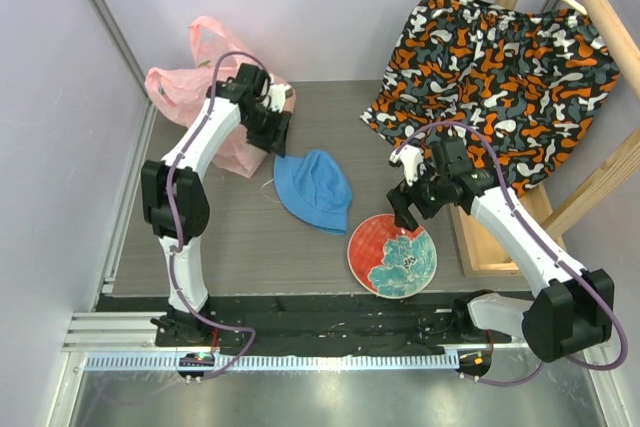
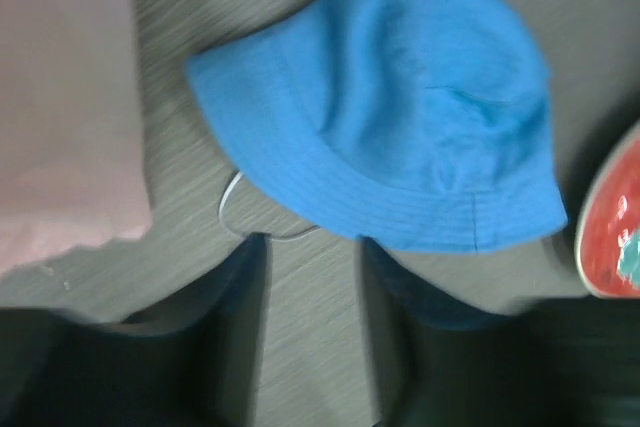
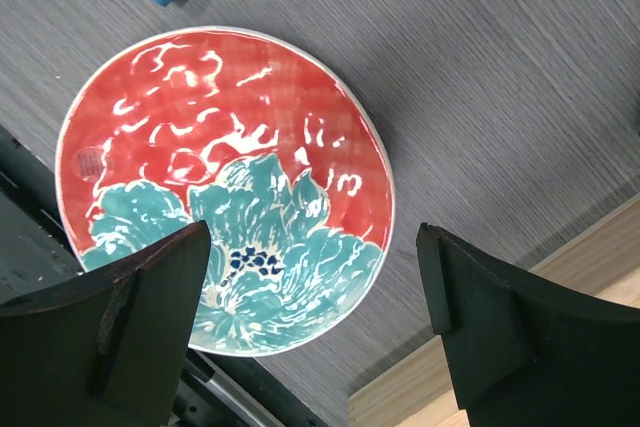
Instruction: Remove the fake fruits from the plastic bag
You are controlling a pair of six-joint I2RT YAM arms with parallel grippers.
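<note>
The pink plastic bag (image 1: 180,95) stands at the back left, its handles up; what it holds is hidden. Its edge (image 2: 70,107) fills the left side of the left wrist view. My left gripper (image 1: 278,137) is over the bag's right side, part open with a clear gap between its blurred fingers. Nothing is held there. Over the far edge of a red and green plate (image 3: 240,127), my right gripper (image 1: 400,209) stays open and empty, its fingers (image 3: 165,297) wide apart.
A blue bucket hat (image 1: 315,190) lies between bag and plate. A wooden rack with a camouflage cloth (image 1: 500,77) on hangers rises at the right. Grey table (image 1: 200,247) is free at the front left.
</note>
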